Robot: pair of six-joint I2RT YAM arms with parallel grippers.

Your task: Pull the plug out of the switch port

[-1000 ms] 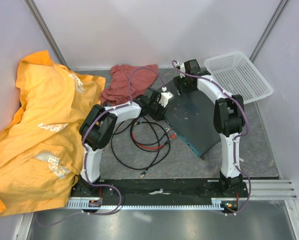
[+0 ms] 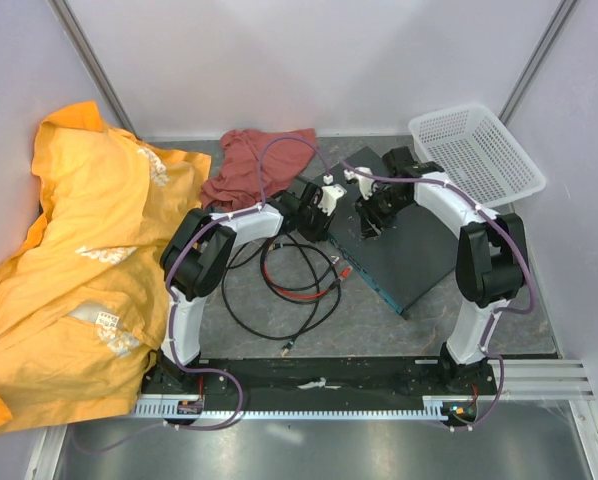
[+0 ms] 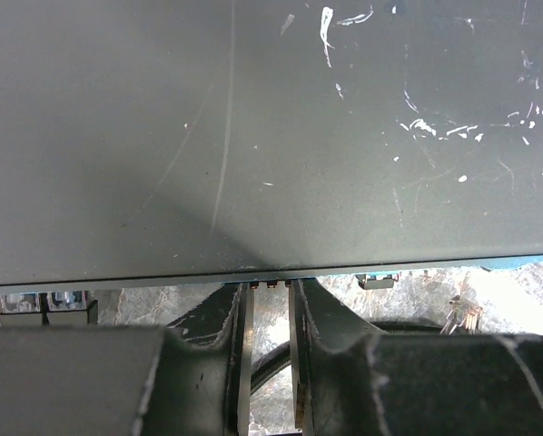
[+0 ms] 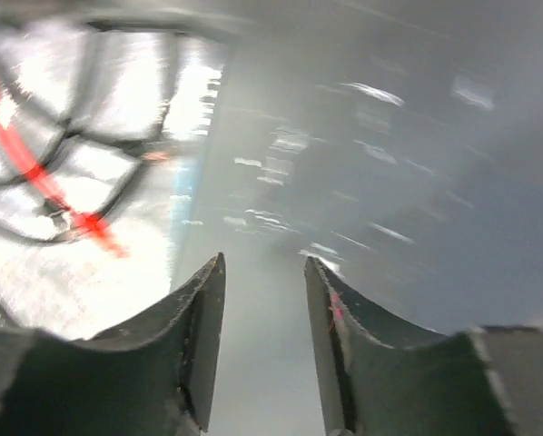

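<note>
The switch, a flat dark scratched box (image 2: 419, 255), lies tilted on the floor with a blue-edged front side. My left gripper (image 2: 317, 230) is at its left corner. In the left wrist view, the left gripper's fingertips (image 3: 238, 295) reach the box's edge (image 3: 162, 280), a narrow gap apart. Floor and black cable (image 3: 270, 365) show through that gap; small dark and reddish bits sit at its top, and whether a plug is among them I cannot tell. My right gripper stands open over the box's top (image 4: 389, 200), nothing between its fingers.
Coiled black and red cables (image 2: 304, 285) lie on the floor in front of the switch, with a red plug (image 2: 345, 272) near its edge. A white basket (image 2: 479, 155) stands at back right, a red cloth (image 2: 249, 165) further left at the back. Yellow cloth (image 2: 89, 260) covers the left side.
My right arm has come forward from the back of the switch, its gripper now lower over the box's left half. The left arm looks unmoved.
</note>
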